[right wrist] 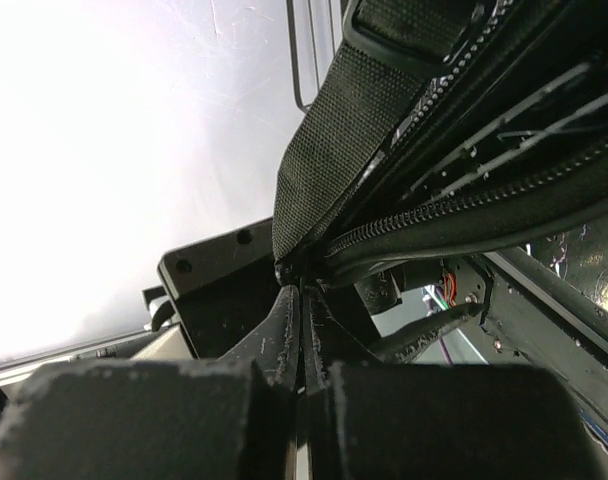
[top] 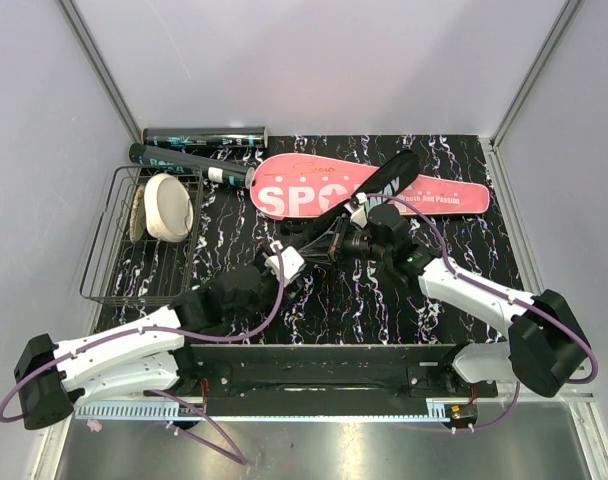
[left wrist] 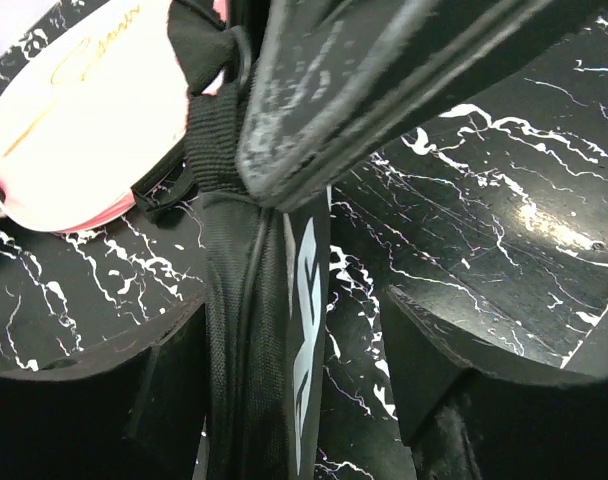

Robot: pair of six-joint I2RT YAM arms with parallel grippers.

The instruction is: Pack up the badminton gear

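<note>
A black racket bag (top: 392,178) lies aslant over the red SPORT cover (top: 294,172), its lower end hidden under both grippers in the top view. Spread on either side of the bag's narrow dark body (left wrist: 246,350) is my left gripper, its fingers open and not pressed together on it. My right gripper is shut, its tips right at the bag's lower corner, where a webbing strap (right wrist: 334,150) meets the zip (right wrist: 454,208). Whether a thin pull or fabric edge sits between those tips cannot be made out.
At the left, a wire basket (top: 111,205) holds a white round-headed object (top: 169,208). Two dark tubes lie behind it, one along the back (top: 204,137) and one aslant (top: 189,160). Black marble-patterned table (top: 464,260) is clear at the right.
</note>
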